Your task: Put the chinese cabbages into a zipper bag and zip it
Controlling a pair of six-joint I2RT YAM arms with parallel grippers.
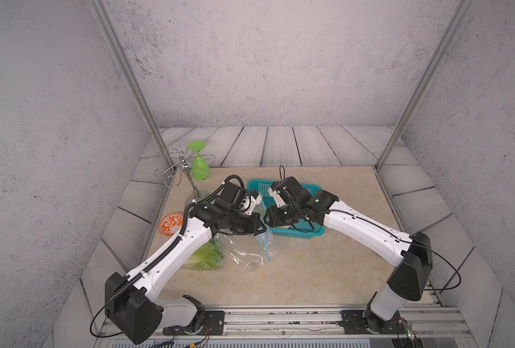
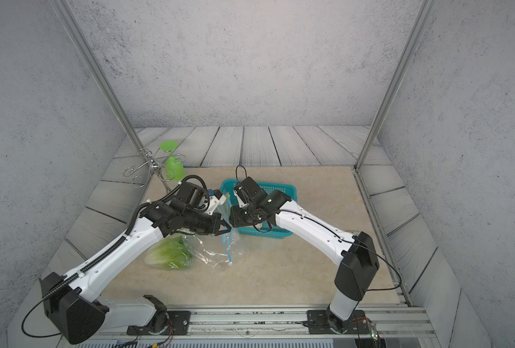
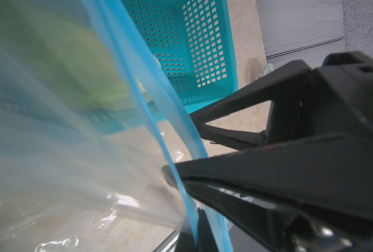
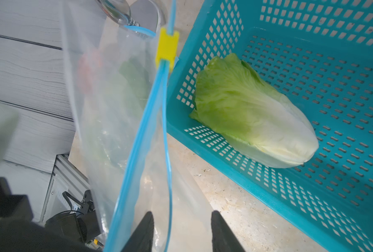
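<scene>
A clear zipper bag [image 2: 216, 249] with blue mouth strips and a yellow slider [image 4: 167, 48] spans the gap between my arms. My left gripper is shut on its mouth edge. My right gripper stands part open at the mouth, one blue strip passing between its fingers; in the left wrist view, one of its fingers reaches between the two strips. One cabbage [image 4: 257, 117] lies in the teal basket [image 4: 236, 168]. Another green cabbage [image 2: 169, 253] lies at the left by the bag; whether it is inside, I cannot tell.
An orange-patterned round item [image 1: 171, 224], a metal rack [image 1: 185, 165] and a green stand [image 1: 199, 165] are on the left side. The basket sits just behind and under my grippers. The table's right side is clear but for an object at its edge, mostly hidden behind my right arm.
</scene>
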